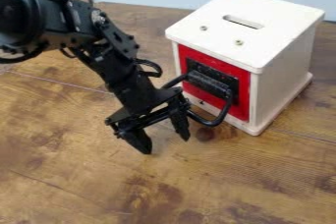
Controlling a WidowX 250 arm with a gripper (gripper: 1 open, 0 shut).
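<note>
My black gripper (163, 135) hangs low over the wooden table, pointing down, its two fingers apart with nothing visible between them. Just right of it stands a white wooden box (278, 90) with a slot on top and a red front panel (197, 41). The panel carries a black fitting (210, 81) with a curved black handle or tube running down toward the gripper; whether it touches the gripper is unclear.
The table (79, 179) is clear in the front and at the left. A pale wall stands behind, with a wooden board at the top left.
</note>
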